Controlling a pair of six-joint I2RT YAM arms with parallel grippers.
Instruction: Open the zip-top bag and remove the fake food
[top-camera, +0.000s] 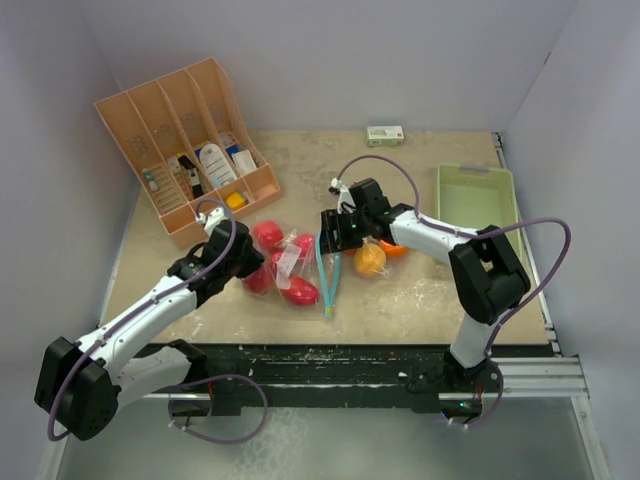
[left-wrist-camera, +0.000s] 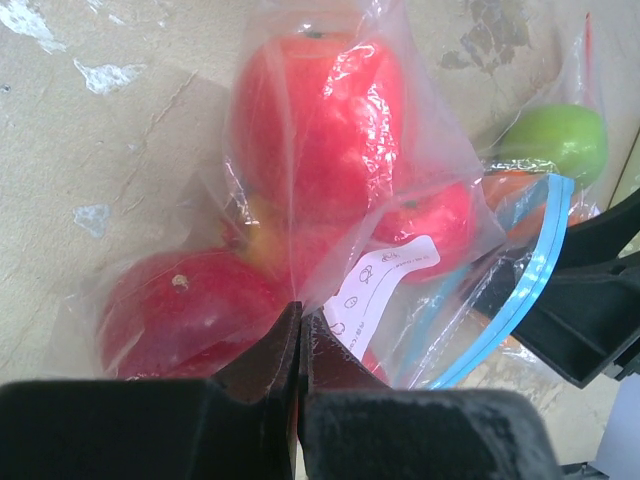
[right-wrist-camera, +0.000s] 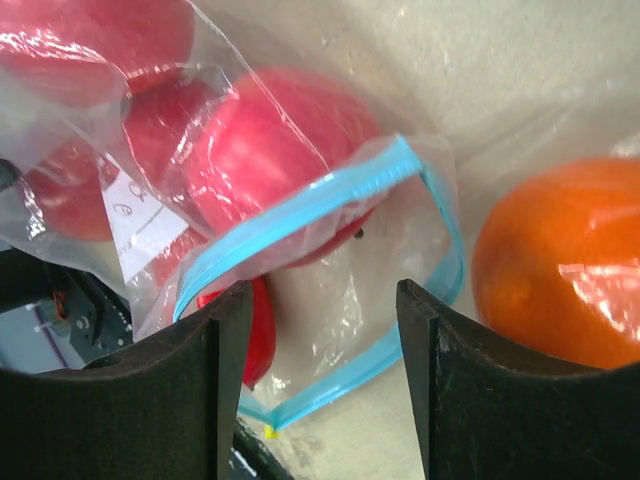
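A clear zip top bag of red fake food (top-camera: 298, 290) lies mid-table, its blue zip strip (right-wrist-camera: 315, 205) standing apart in a loop, the mouth open in the right wrist view. My left gripper (top-camera: 247, 268) is shut at the bag's left part, by plastic film and a white label (left-wrist-camera: 385, 275); whether film is between its fingertips is unclear. My right gripper (top-camera: 335, 228) is open just above the zip end, nothing held. Beside it lies another bag with orange and yellow food (top-camera: 370, 258) (right-wrist-camera: 560, 260).
A wooden organiser (top-camera: 165, 120) with small items stands back left, a green bin (top-camera: 475, 195) at the right, and a small box (top-camera: 385, 135) at the back. The table behind the bags is clear.
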